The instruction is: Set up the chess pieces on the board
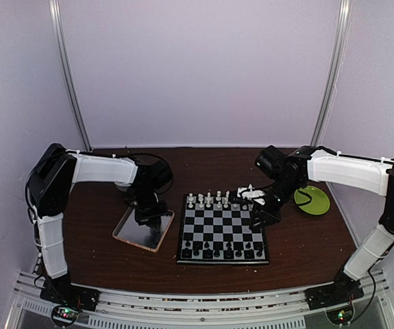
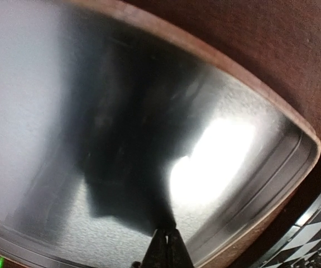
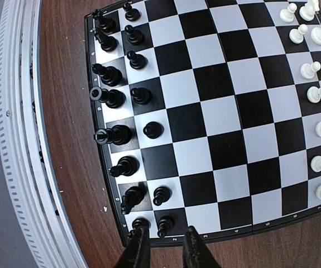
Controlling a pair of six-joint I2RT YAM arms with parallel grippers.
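In the left wrist view, my left gripper is shut low over a shiny metal tray, its fingertips together with nothing between them. A bit of a black chess piece shows outside the fingers, by the left one at the bottom edge; most of it is hidden. Black pieces fill the near row of the chessboard. Black pawns stand before them, with a bare dark square between two of them. White pieces line the far side. My right gripper is open and empty by the board's edge.
A green plate lies right of the board, beside the right arm. The tray stands left of the board with a narrow strip of table between. Both the table's front and the board's middle are clear.
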